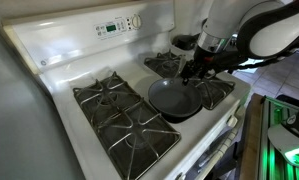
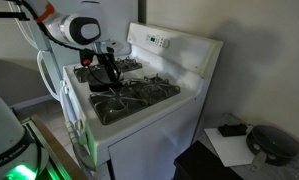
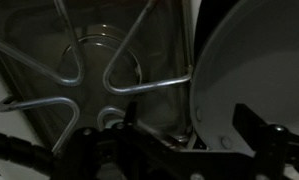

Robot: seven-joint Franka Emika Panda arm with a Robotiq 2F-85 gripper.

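Note:
A dark frying pan (image 1: 175,96) rests on the stove's grates, near the middle of the cooktop in the first exterior view. Over its far right edge hovers my gripper (image 1: 192,76). In the wrist view, the fingers are open, with the pan (image 3: 261,75) filling the right side and its rim running up between the two fingers. Rivets show on the pan's inner wall close to the rim. The handle is hidden in these views, and contact between gripper and pan cannot be told.
Black burner grates (image 1: 132,138) lie bare left of the pan. The stove's back panel (image 1: 94,30) rises behind. A counter in the second exterior view holds a lidded black pan (image 2: 273,144) and a white sheet (image 2: 229,147).

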